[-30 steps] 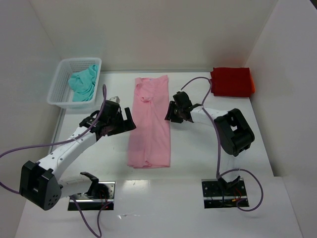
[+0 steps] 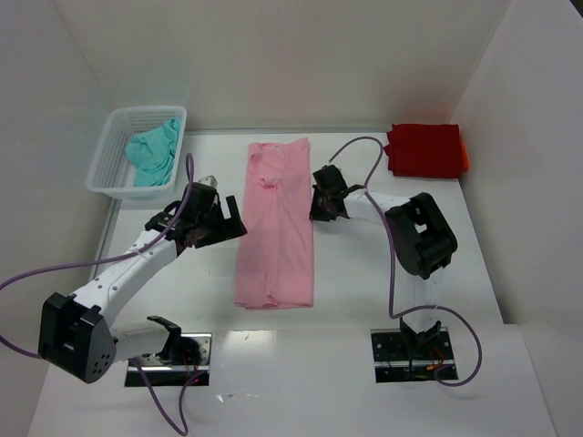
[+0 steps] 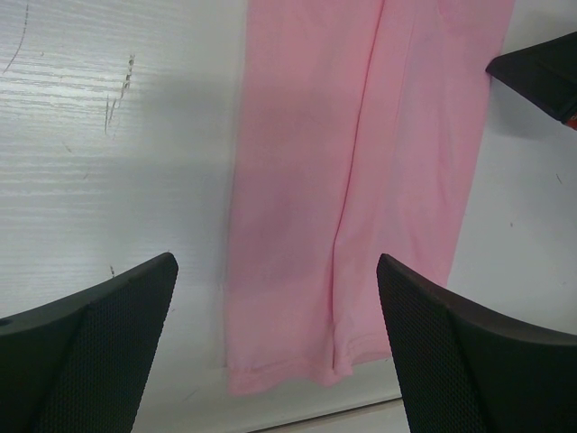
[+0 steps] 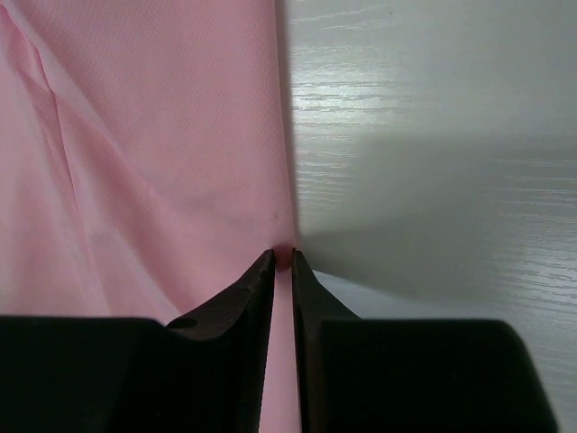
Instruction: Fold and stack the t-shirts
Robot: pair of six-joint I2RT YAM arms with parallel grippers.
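A pink t-shirt (image 2: 293,200) lies flat on the table as a long strip, its sides folded in and the neck end at the back. My right gripper is shut at the shirt's right edge, a bit of pink cloth pinched between its tips. From the left, my left gripper (image 2: 235,220) hovers by the shirt's left edge. Its fingers stand wide apart in the left wrist view, where the pink cloth (image 3: 288,198) shows beyond the fingers (image 3: 99,347) with nothing held between them.
A white basket (image 2: 102,155) with a crumpled teal cloth (image 2: 157,153) stands at the back left. Folded red cloth (image 2: 424,150), with an orange edge beside it, rests at the back right. Table space right of the shirt's lower half is clear.
My right gripper's fingers, parted a second ago, have come together at the shirt's edge, and its arm has shifted slightly. The left arm has barely moved; the shirt lies as before.
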